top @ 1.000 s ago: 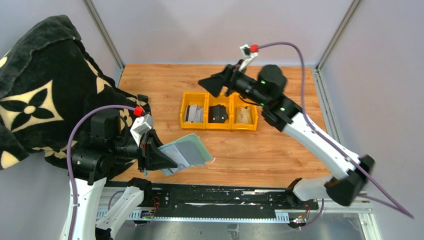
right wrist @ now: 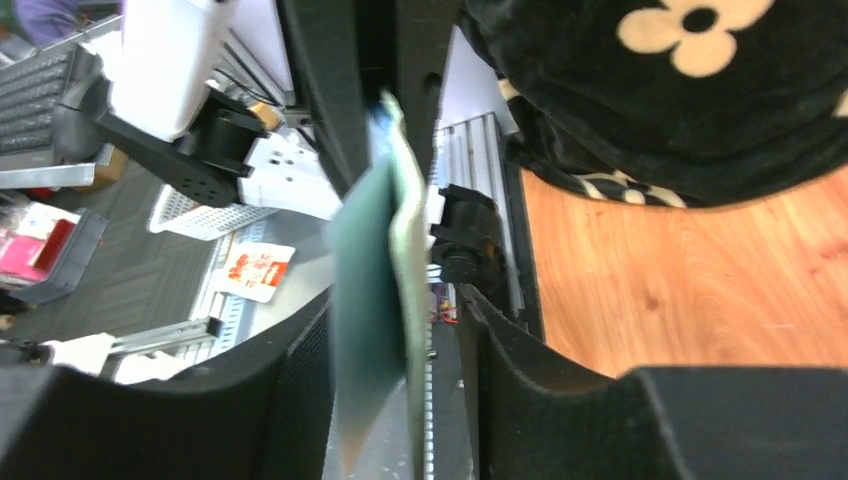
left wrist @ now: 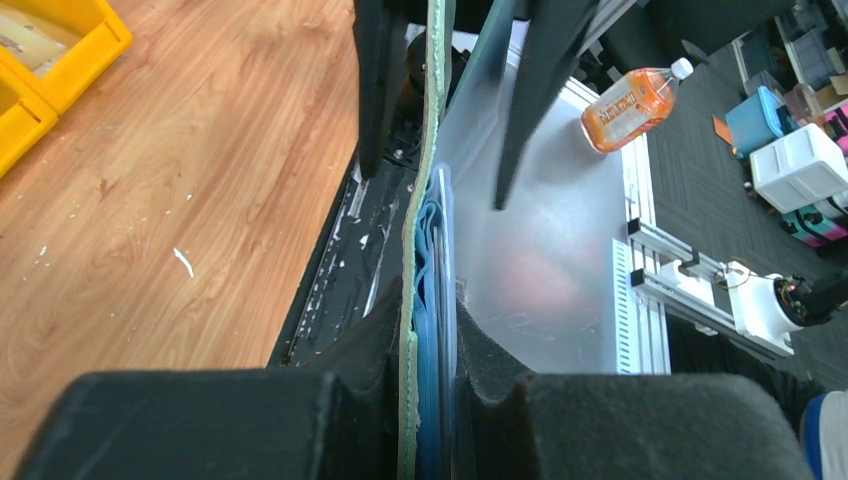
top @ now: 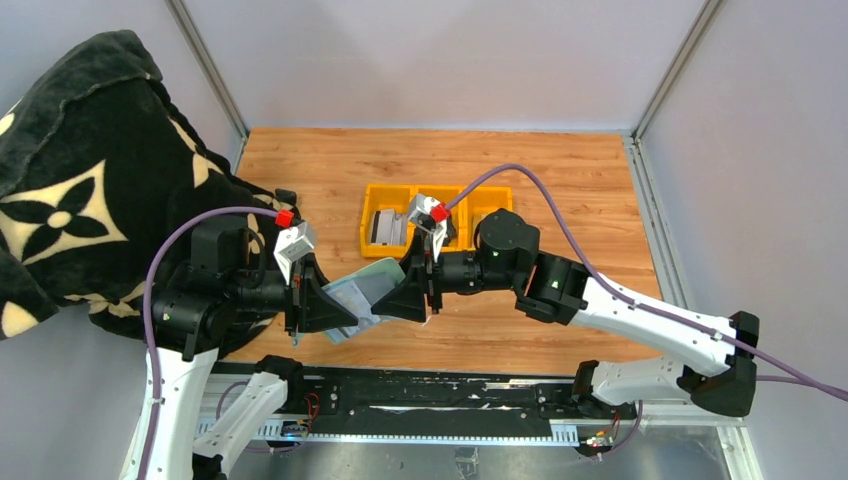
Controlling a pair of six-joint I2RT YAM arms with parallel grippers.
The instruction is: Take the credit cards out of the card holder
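A pale green card holder [top: 372, 286] with clear and bluish inner leaves hangs above the table, held at its left end. My left gripper [top: 350, 322] is shut on it; in the left wrist view the holder [left wrist: 418, 320] stands edge-on between the fingers. Reaching the holder's right end, my right gripper [top: 385, 312] has its fingers part open. In the right wrist view the blurred holder [right wrist: 380, 280] rises between the right fingers, with a gap beside it. I cannot make out separate cards inside the holder.
Behind the grippers sits a yellow divided tray [top: 366, 215]; grey-white cards [top: 387, 227] lie in its left compartment, and the right arm partly covers the others. A black patterned cushion [top: 90, 180] fills the left side. The table's right part [top: 590, 200] is bare.
My right gripper has come down and left from above the tray to the holder's right end. The left gripper still holds the holder, with its arm turned only slightly.
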